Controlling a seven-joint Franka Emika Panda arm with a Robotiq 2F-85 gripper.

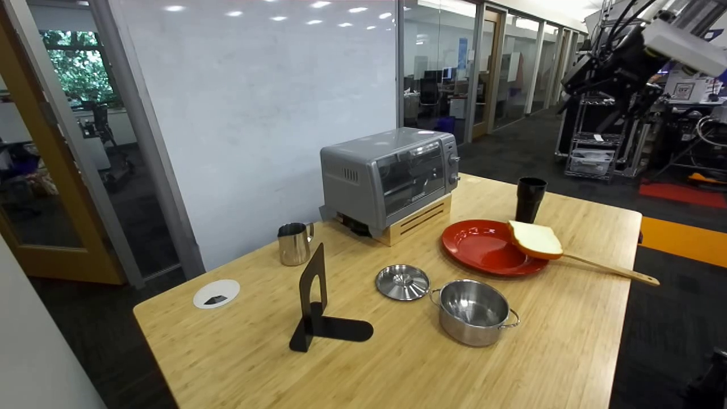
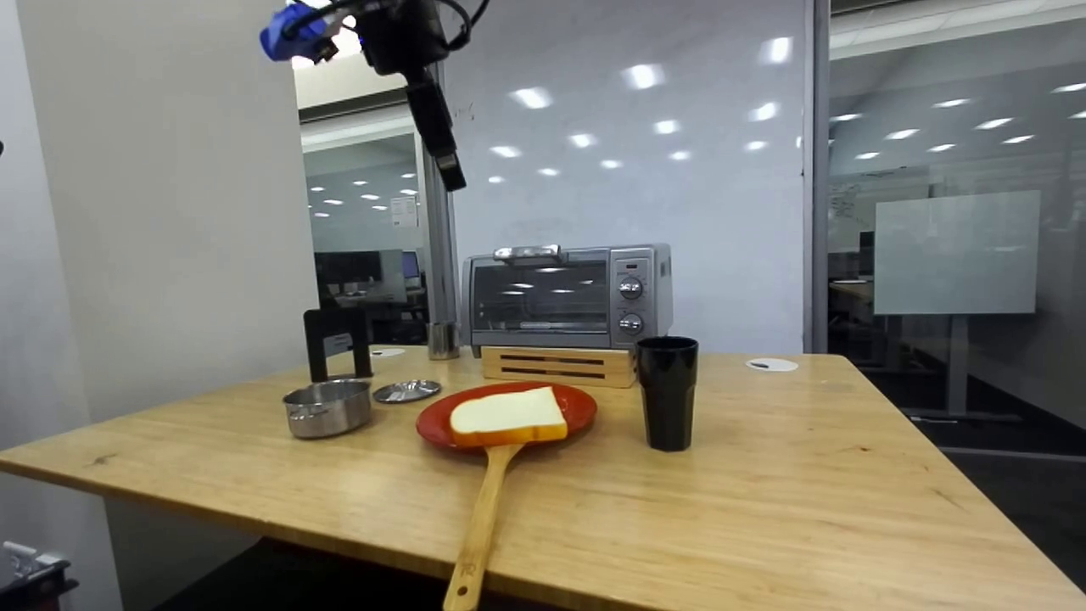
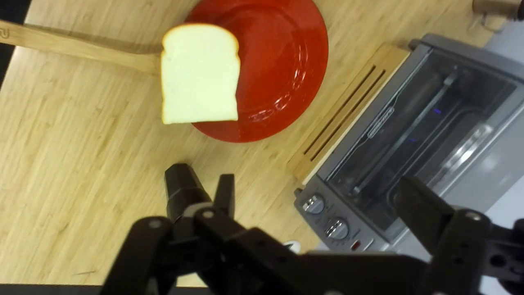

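Observation:
Wide apart, the fingers of my open gripper have nothing between them in the wrist view. High above the table, the arm shows at the top of exterior view 2 and the upper right of exterior view 1. A bread slice (image 3: 200,76) lies on the spatula (image 2: 486,519), partly over the red plate (image 3: 280,64). The spatula's wooden handle reaches past the table edge. The grey toaster oven (image 1: 388,177) has its glass door closed and rests on a slatted wooden stand (image 2: 557,367). Beside the plate stands a black cup (image 2: 668,397).
A steel pot (image 1: 475,313), its lid (image 1: 402,282), a black bookend (image 1: 344,328) and a metal pitcher (image 1: 294,245) occupy the other side of the table. Bare tabletop (image 2: 814,489) lies to the cup's right in exterior view 2.

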